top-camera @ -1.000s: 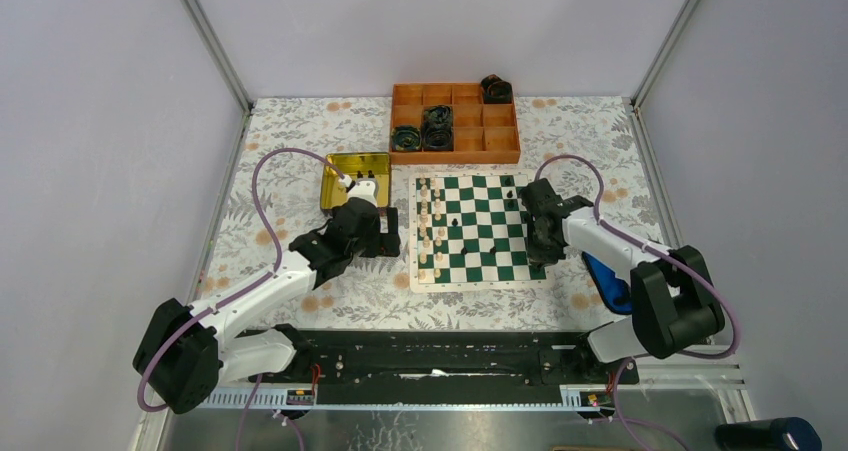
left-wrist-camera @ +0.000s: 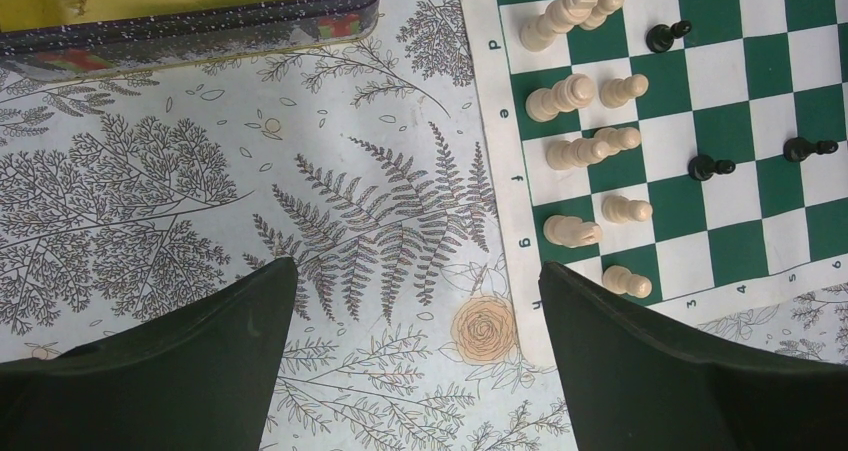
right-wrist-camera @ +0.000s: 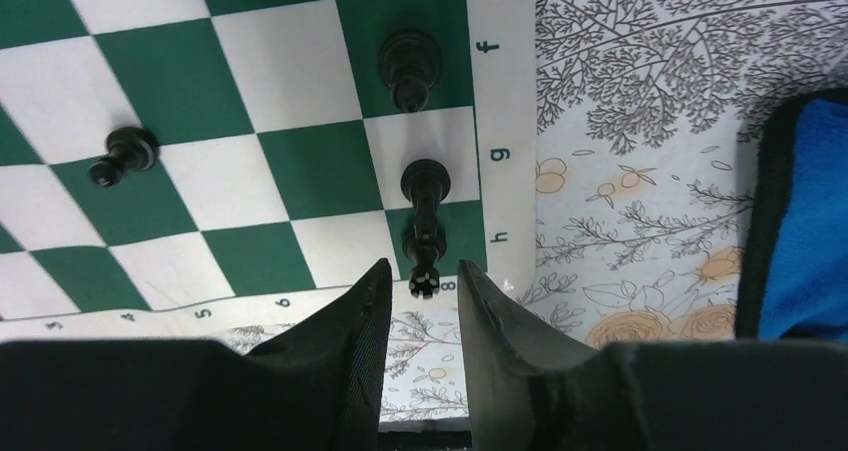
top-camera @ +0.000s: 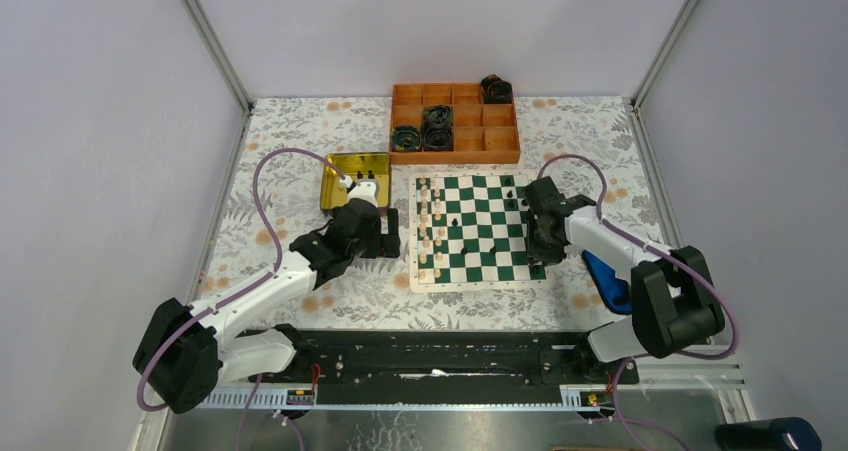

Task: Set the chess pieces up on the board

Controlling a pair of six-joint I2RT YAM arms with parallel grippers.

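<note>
The chessboard (top-camera: 480, 211) carries white pieces in rows on its left files, seen close in the left wrist view as a white knight (left-wrist-camera: 570, 229) and several others. Black pieces are scattered, among them a black pawn (right-wrist-camera: 128, 156). My right gripper is over the board's right edge, fingers part open, around the top of a black rook (right-wrist-camera: 424, 279) on h8 or just short of it; a black piece (right-wrist-camera: 425, 181) stands on g8 behind it. My left gripper is open, nothing between its fingers, above the table left of the board.
A yellow tin (top-camera: 340, 164) with black pieces lies left of the board. An orange compartment tray (top-camera: 480, 156) with dark coiled items stands behind it. A blue tray (top-camera: 605, 281) lies to the right, beside my right arm.
The right arm has shifted very slightly at the board's right edge. The left arm has not moved.
</note>
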